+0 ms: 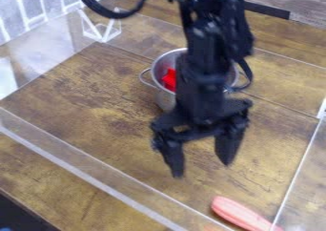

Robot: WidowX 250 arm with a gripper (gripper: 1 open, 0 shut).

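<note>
My black gripper (200, 149) hangs open over the wooden table, slightly blurred, in front of a steel pot (162, 61) that it largely hides. Some red (169, 78) shows inside the pot at its left side. A pinkish-red bar-shaped object (239, 213) lies at the lower right, below and apart from my fingers. I see nothing between the fingers.
The wooden table (76, 120) is clear on the left and in front. Clear low walls or strips run along its sides, with a pale rail at the upper left.
</note>
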